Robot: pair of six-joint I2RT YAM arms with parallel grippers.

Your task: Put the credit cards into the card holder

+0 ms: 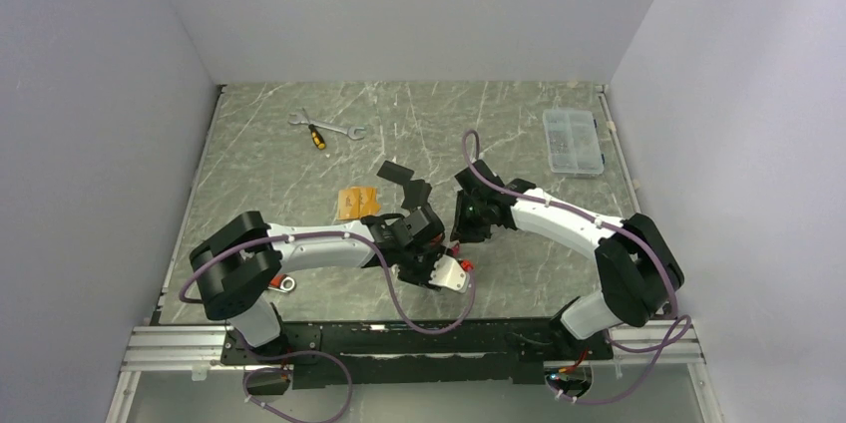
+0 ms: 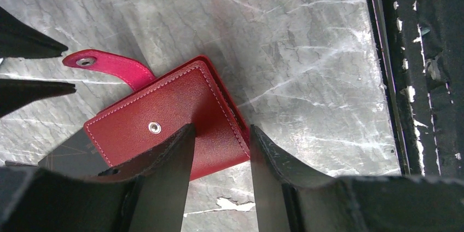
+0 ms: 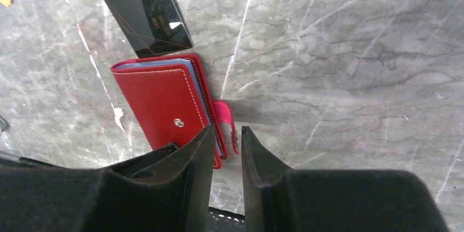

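Observation:
The red card holder (image 2: 158, 117) lies closed on the table, its pink-red strap (image 2: 112, 63) sticking out to one side. My left gripper is shut on the holder at one end, its dark fingers on either side of the leather. Close by the strap's tip, my right gripper stands part open; the strap (image 3: 225, 112) shows in line with its gap, not visibly clamped. Blue-grey edges show inside the card holder (image 3: 156, 98). A black card (image 3: 145, 10) lies at its far end. From above, dark cards (image 1: 395, 172) lie beyond the grippers, which mostly hide the holder.
An orange-yellow flat item (image 1: 357, 203) lies left of the dark cards. A wrench (image 1: 339, 129) and a screwdriver (image 1: 316, 137) rest at the back left. A clear plastic box (image 1: 574, 142) stands at the back right. Bare table lies between them.

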